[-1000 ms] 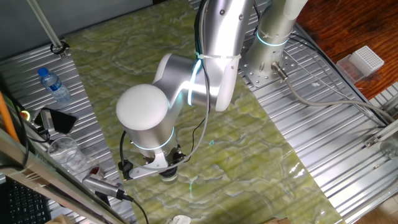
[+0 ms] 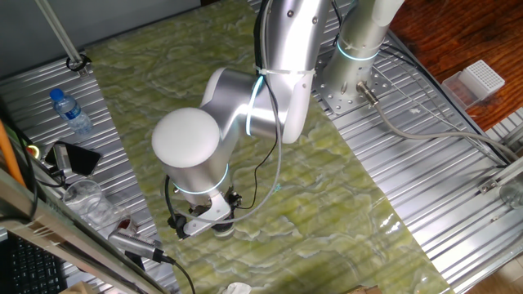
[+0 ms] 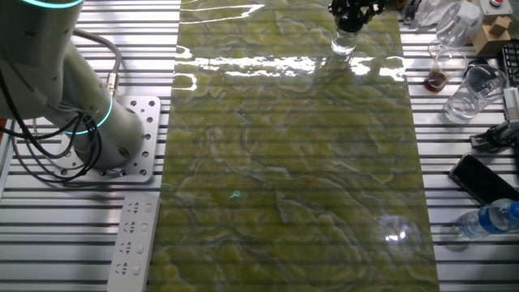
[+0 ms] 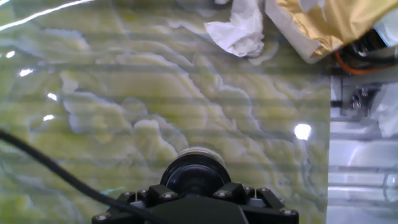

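My gripper (image 3: pixel 353 16) is over the far end of the green marbled mat (image 3: pixel 284 162) in exterior view 2. Below its fingers shows a small clear container (image 3: pixel 344 42), roughly upright. From the wrist view, a round black top with a pale rim (image 4: pixel 198 152) sits between the finger linkages, and the gripper appears shut on this container. Exterior view 1 shows only a little of the container (image 2: pixel 223 232) under the arm's end. Whether its base touches the mat is unclear.
Crumpled white tissue (image 4: pixel 239 31) and a gold-wrapped item (image 4: pixel 339 25) lie ahead in the wrist view. Clear cups (image 3: pixel 478 93), a phone (image 3: pixel 485 180) and a water bottle (image 3: pixel 491 219) stand beside the mat. A power strip (image 3: pixel 134 243) lies opposite. The mat's middle is free.
The container stays nearly in place. A small cyan mark on the mat beside it no longer shows.
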